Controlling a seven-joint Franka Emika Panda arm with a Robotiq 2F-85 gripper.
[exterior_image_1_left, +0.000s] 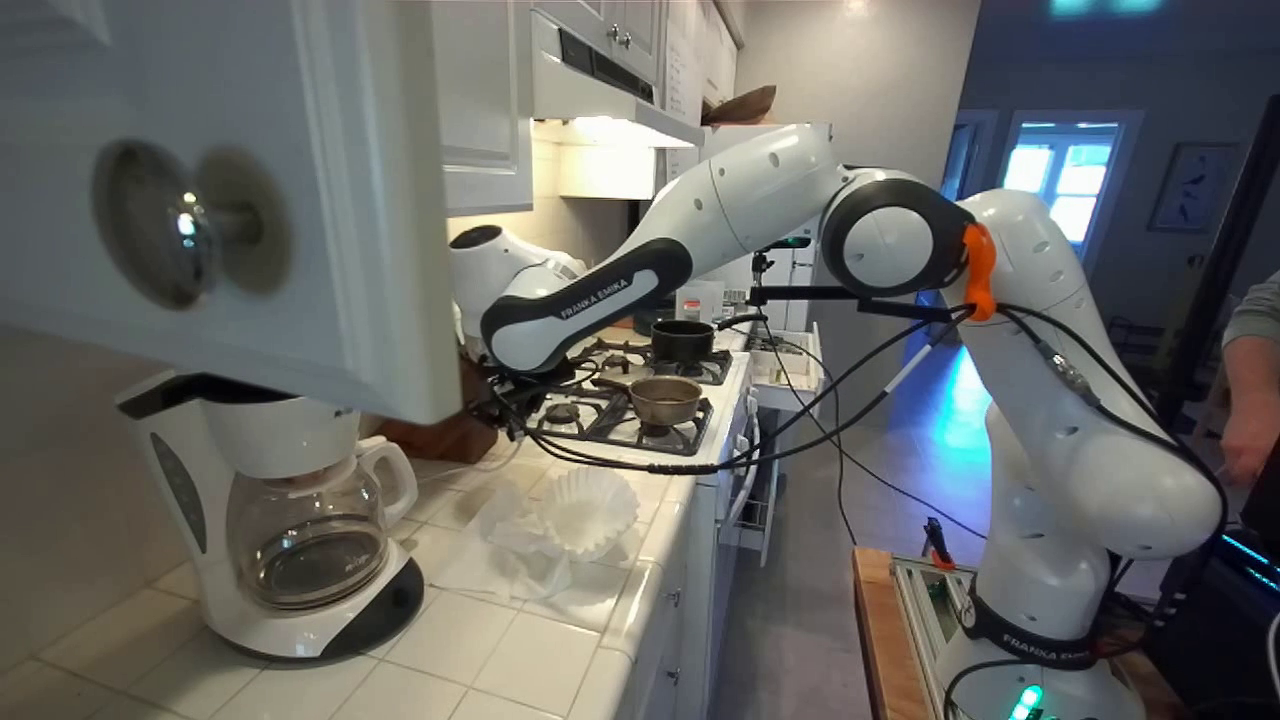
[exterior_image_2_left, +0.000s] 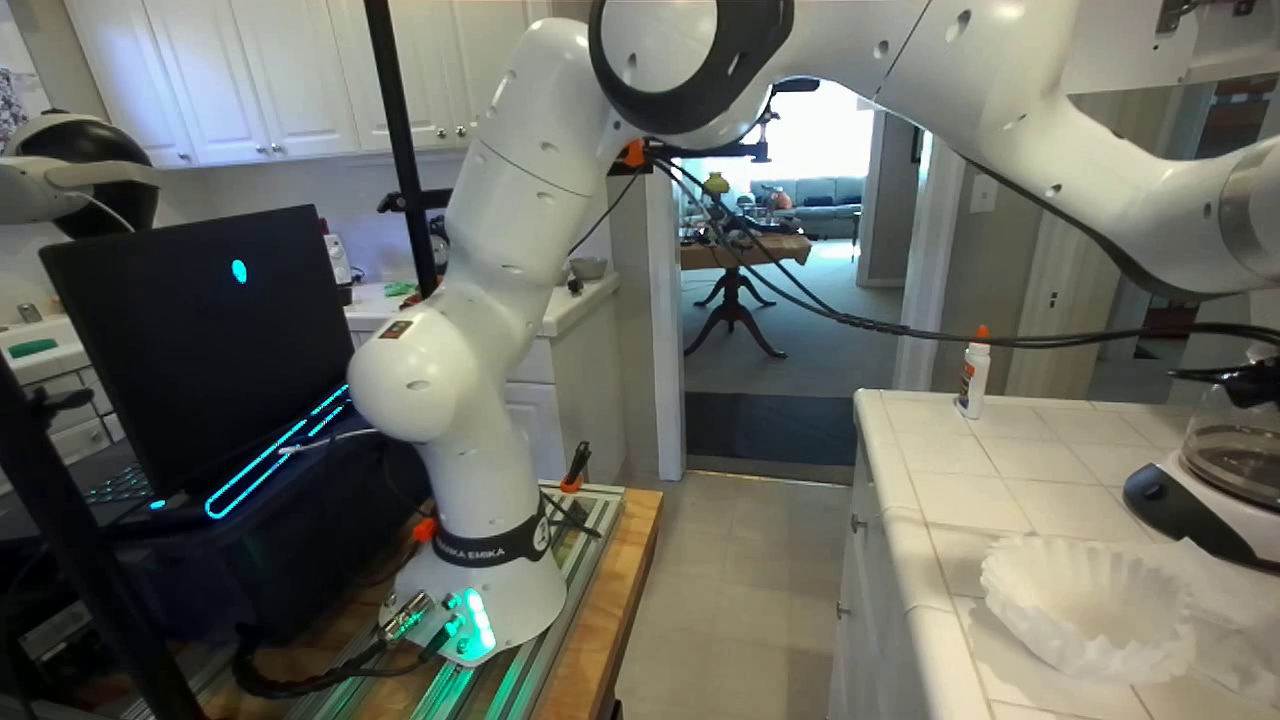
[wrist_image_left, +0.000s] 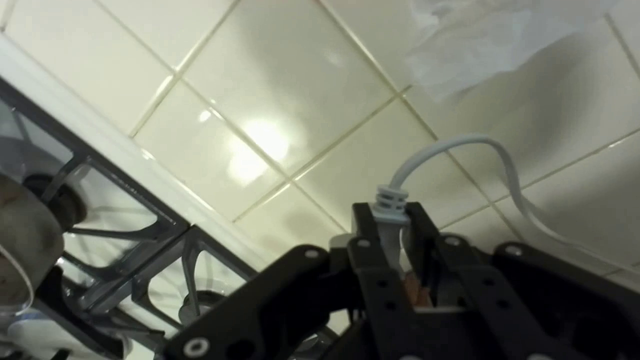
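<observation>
In the wrist view my gripper is shut on a white cable end, whose ribbed collar shows between the black fingers. From that collar a white cord arches up, then trails off to the lower right over the tiles. The far end of the held piece is largely hidden by the fingers. In exterior view 1 the gripper is a dark shape above the counter, between the coffee maker and the stove; its fingers are hard to make out there.
The stove grates lie to the left in the wrist view. A small pan and a black pot stand on the burners. Coffee filters rest on the counter, and an open cabinet door hangs above the coffee maker.
</observation>
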